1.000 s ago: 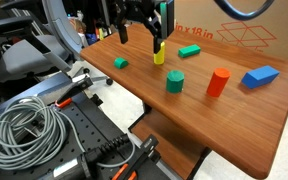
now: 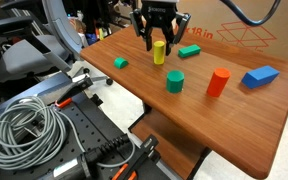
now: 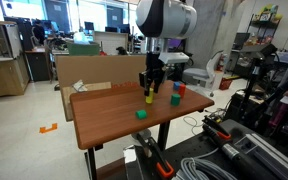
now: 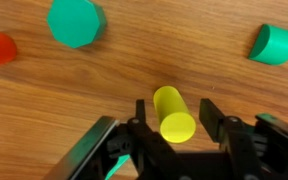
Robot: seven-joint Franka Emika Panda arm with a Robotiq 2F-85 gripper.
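A yellow cylinder (image 2: 159, 52) stands upright on the wooden table (image 2: 204, 118), towards its far left. My gripper (image 2: 160, 46) is over it with fingers parted, one finger on each side of the cylinder's upper part. From above, in the wrist view, the round top of the yellow cylinder (image 4: 177, 127) shows between the two dark fingers. Gaps remain visible on both sides, so the gripper is open and does not clasp it. Exterior view 2 has the yellow cylinder (image 3: 149, 96) below the arm, small in the picture.
Near the cylinder stand a green cylinder (image 2: 175, 83) and a red one (image 2: 218, 82). A blue block (image 2: 260, 77) lies at the right, a green block (image 2: 189, 50) behind. A small green piece (image 2: 120, 63) rests by the left edge. Grey cables (image 2: 29, 135) are coiled off the table.
My gripper has shifted and turned until its fingers flank the yellow cylinder. The table objects look unmoved.
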